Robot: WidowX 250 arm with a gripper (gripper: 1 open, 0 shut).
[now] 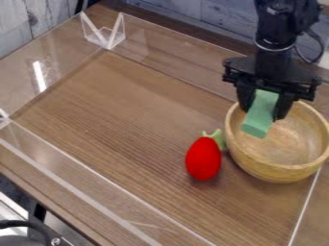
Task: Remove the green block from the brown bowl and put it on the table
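Note:
My gripper [266, 96] comes in from the top right and is shut on the green block [260, 113]. The block is held upright, slightly tilted, over the back left part of the brown bowl [276, 172]. Its upper end is hidden between the fingers. Bare bowl floor shows in front of and below the block. The wooden table [115, 115] stretches away to the left of the bowl.
A red vegetable with a green stem [203, 159] lies against the left side of the bowl. At the far left back stands a clear, V-shaped plastic holder [103, 32]. Dark cables [23, 231] sit at the front left corner. The table's middle and left are otherwise clear.

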